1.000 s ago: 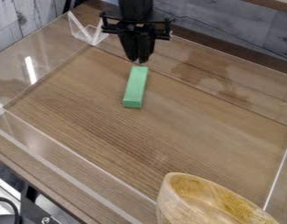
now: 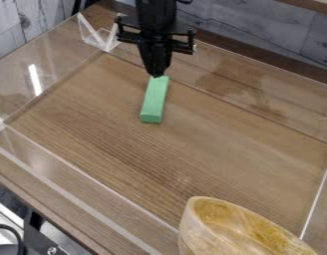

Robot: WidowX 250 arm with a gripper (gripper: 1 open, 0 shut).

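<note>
The black gripper (image 2: 157, 66) hangs from the top centre, its tip just above the far end of a flat green block (image 2: 155, 101). The block lies lengthwise on the wooden tabletop (image 2: 153, 179). Whether the fingers are open or shut cannot be made out, and nothing is visibly held.
A yellow bowl-like object (image 2: 235, 226) sits at the front right edge. Clear plastic pieces stand along the left and back-left edges. Black cables show at the lower left. The middle and right of the table are otherwise clear.
Compared with about a second ago, the gripper has come down slightly toward the green block. The block has not visibly moved.
</note>
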